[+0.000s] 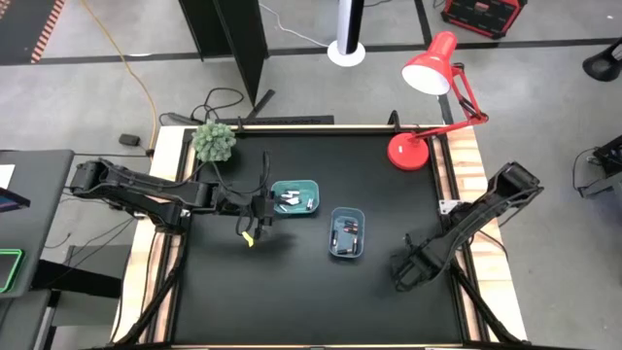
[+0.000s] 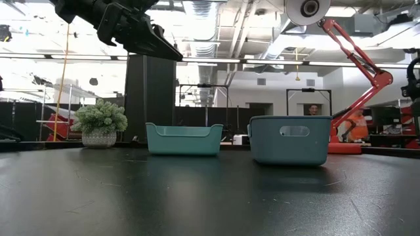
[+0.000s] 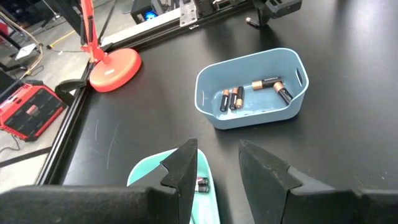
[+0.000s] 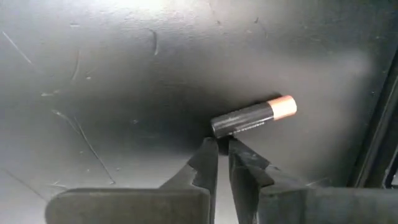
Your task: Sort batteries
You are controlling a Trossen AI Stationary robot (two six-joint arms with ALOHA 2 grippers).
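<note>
A black battery with a copper end (image 4: pixel 249 117) lies slantwise on the table in the right wrist view. My right gripper is shut with nothing between its fingers; its tips are right by the battery's black end. Over the left of the table, my left gripper stands open and empty. Ahead of it, the blue bin (image 3: pixel 252 90) holds several copper-topped batteries (image 3: pixel 233 98). Below, partly hidden by a left finger, the teal bin (image 3: pixel 155 163) holds some batteries; in the high view white ones (image 1: pixel 292 197) show there.
A red lamp (image 1: pixel 408 152) stands at the back right corner and a potted plant (image 1: pixel 214 142) at the back left. Dark rails edge the table, one (image 4: pixel 378 121) right of the loose battery. The table's front middle (image 1: pixel 292 292) is clear.
</note>
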